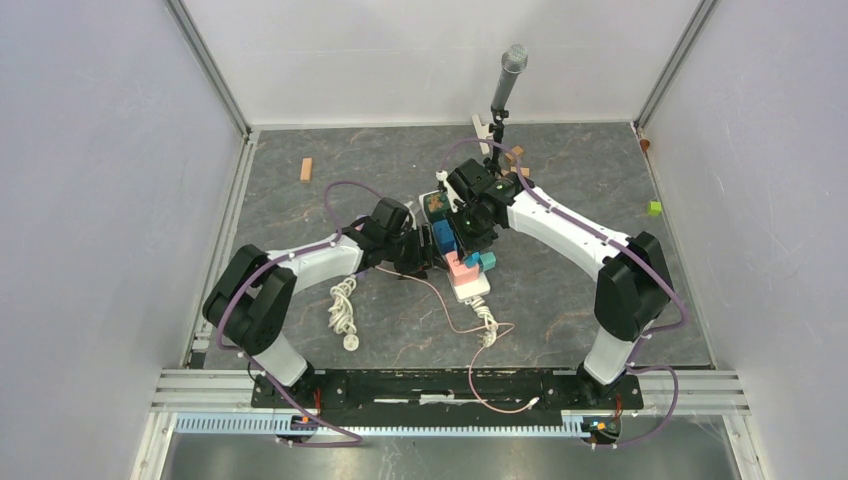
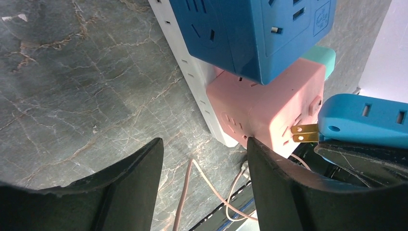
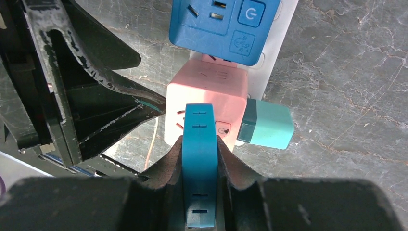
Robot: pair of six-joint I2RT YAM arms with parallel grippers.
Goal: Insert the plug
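A white power strip (image 2: pixel 187 65) carries a blue adapter (image 3: pixel 216 33), a pink cube adapter (image 3: pixel 207 82) and a teal block (image 3: pixel 269 125). My right gripper is shut on a light-blue plug (image 2: pixel 365 120), whose brass prongs point at the pink adapter's socket face in the left wrist view; whether they touch it I cannot tell. My left gripper is open beside the pink adapter and strip, nothing visible between its fingertips except a cable further back.
Coiled white cords (image 1: pixel 343 305) lie to the left and below the strip. A microphone on a stand (image 1: pixel 508 75) rises at the back, near small wooden blocks. Small blocks lie at both sides; the front right is clear.
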